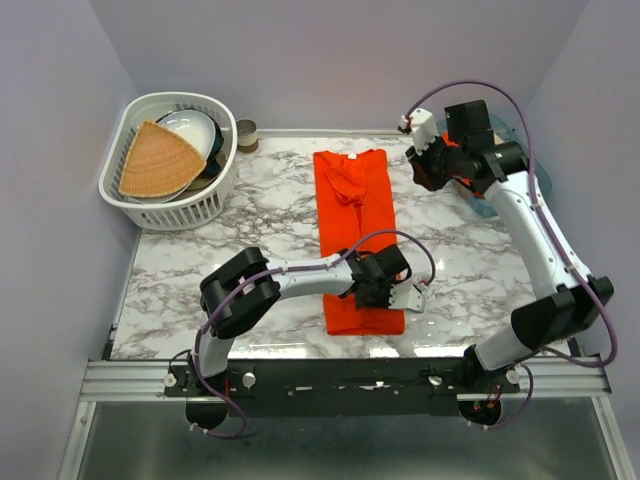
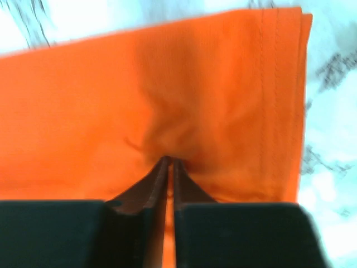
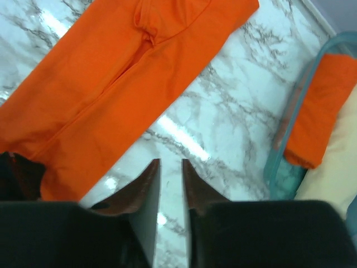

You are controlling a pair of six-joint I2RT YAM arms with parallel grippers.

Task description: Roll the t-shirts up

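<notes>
An orange t-shirt point(image 1: 360, 318), folded into a long strip, lies up the middle of the table, its lower end skewed to the right. At that lower end my left gripper has its fingertips close together on the cloth, and creases run out from them; it is still part open on the fabric. The camera and arm hide these tips from above. My right gripper hangs over bare marble to the right of the shirt, partly open, nothing between its fingers. In the top view the right gripper point(image 1: 428, 176) is near the shirt's upper right side.
A teal bin point(image 3: 279, 142) at the back right holds a rolled orange cloth point(image 3: 319, 111) and a cream cloth point(image 3: 332, 151). A white basket point(image 1: 190, 212) with dishes stands at the back left, with a metal cup point(image 1: 247, 136) alongside. Marble is clear left of the shirt.
</notes>
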